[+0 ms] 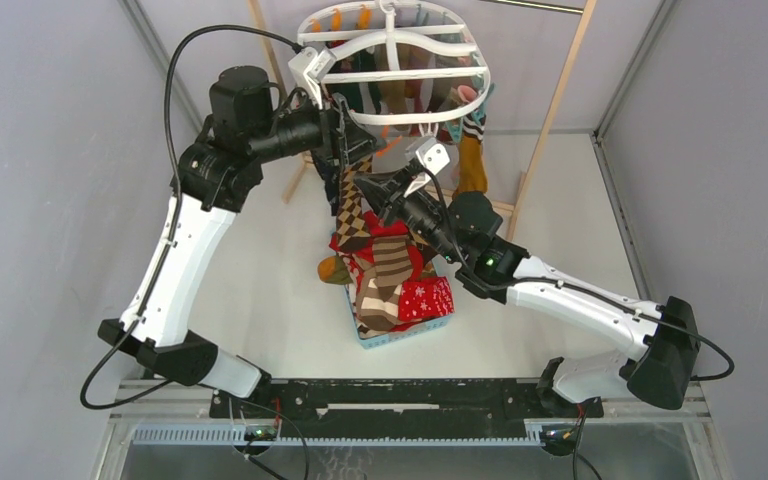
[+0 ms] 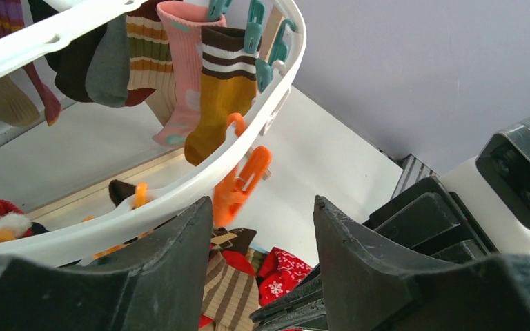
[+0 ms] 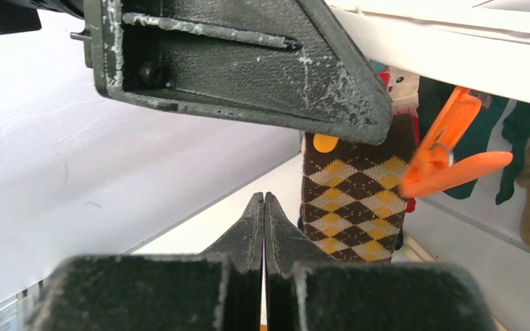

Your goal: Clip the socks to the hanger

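Note:
The white oval hanger [image 1: 355, 118] has an orange clip [image 3: 448, 155] dangling from its front rim, tilted and slightly blurred. My right gripper is shut with nothing between its fingers; that clip hangs outside them, to their upper right. In the left wrist view, my left gripper is open, its fingers apart, with the orange clip [image 2: 238, 189] showing beyond the gap near the left finger. A brown-and-yellow argyle sock [image 3: 355, 200] hangs below a yellow-orange clip [image 3: 325, 143], partly covered by the left gripper's finger.
Socks, including a mustard striped one [image 2: 226, 93], hang around the rim on clips. Below, a blue basket [image 1: 405, 337] is heaped with patterned socks [image 1: 385, 285]. Both grippers are close together under the front rim. Floor on either side is clear.

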